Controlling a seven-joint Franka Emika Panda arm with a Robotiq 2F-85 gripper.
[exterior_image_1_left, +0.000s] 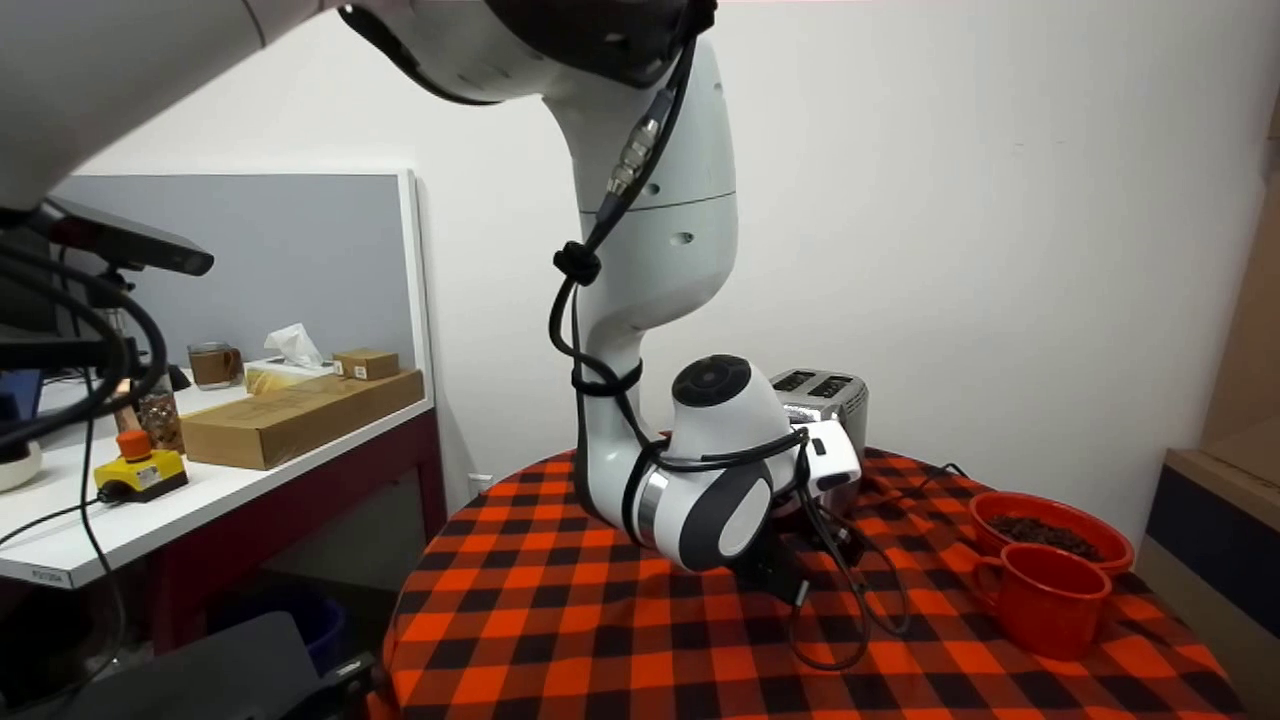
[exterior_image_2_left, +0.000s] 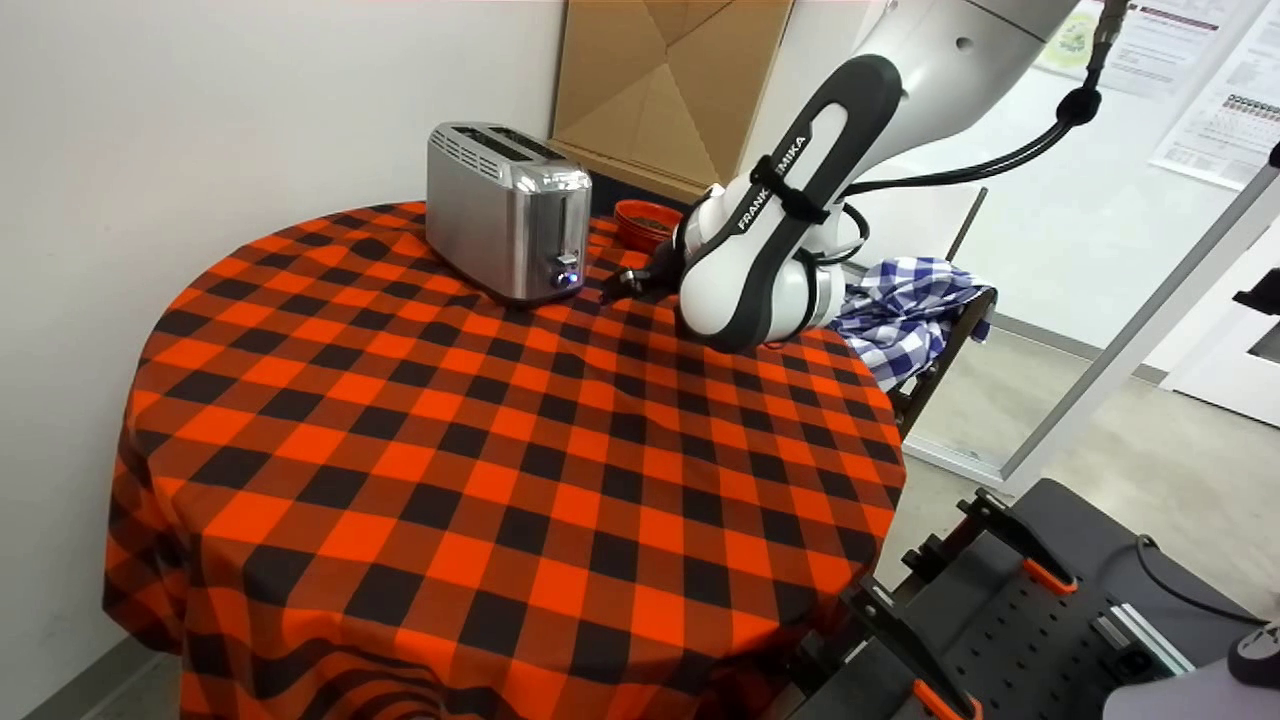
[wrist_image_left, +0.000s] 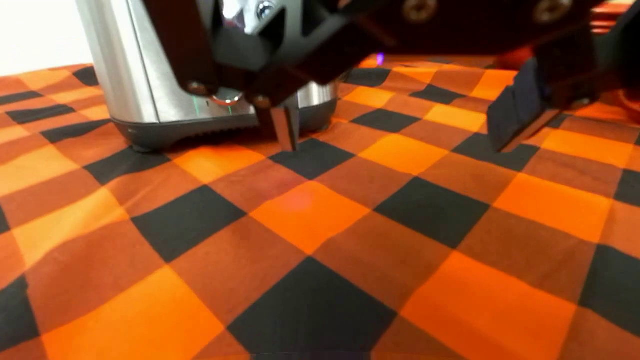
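Low over the checked cloth, my gripper stands open, its two fingers wide apart with only cloth visible between them. The silver toaster (exterior_image_2_left: 470, 216) stands upright on the table; its slots look empty of bread in the exterior views. Its control end, with a lit knob (exterior_image_2_left: 565, 275), faces my gripper's side. In exterior view 2 the dark fingers (exterior_image_2_left: 626, 286) are just right of that end, close to it with what looks like a small gap. The wrist view shows the toaster's lower body (wrist_image_left: 139, 75) behind the left finger, partly hidden by the gripper's linkage.
A red bowl (exterior_image_1_left: 1110, 546) of small brown pieces and a red mug (exterior_image_1_left: 1051, 600) stand at the table's right side in exterior view 1. A cord (exterior_image_1_left: 924, 484) runs from the toaster area. The red-and-black tablecloth (exterior_image_2_left: 480, 480) is clear in front of the toaster.
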